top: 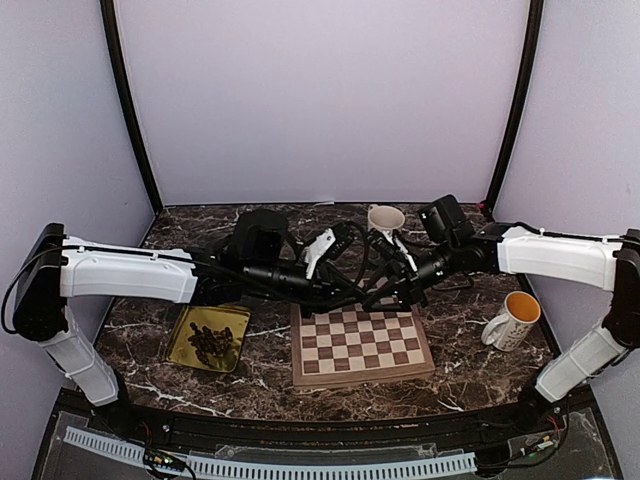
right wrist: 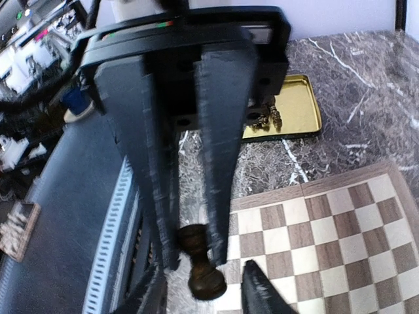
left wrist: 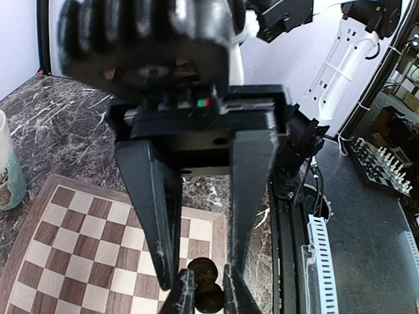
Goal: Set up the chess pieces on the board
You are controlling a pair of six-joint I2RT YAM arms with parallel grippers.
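Observation:
A dark chess piece (right wrist: 207, 285) is held above the board by my left gripper, whose fingers are shut on its upper part. Facing it, my right gripper stands part open, one finger on either side of the piece (left wrist: 203, 267) with gaps showing. In the top view the two grippers meet over the far part of the chessboard (top: 362, 352), and the piece is hidden there. The visible squares are empty. Several dark pieces (top: 212, 345) lie in a heap in the gold tray (top: 178, 350) to the left.
An orange-lined mug (top: 512, 325) stands right of the board, and a white mug (top: 385, 218) behind it. Both arms cross low over the table (top: 265, 390). Bare marble lies between tray and board.

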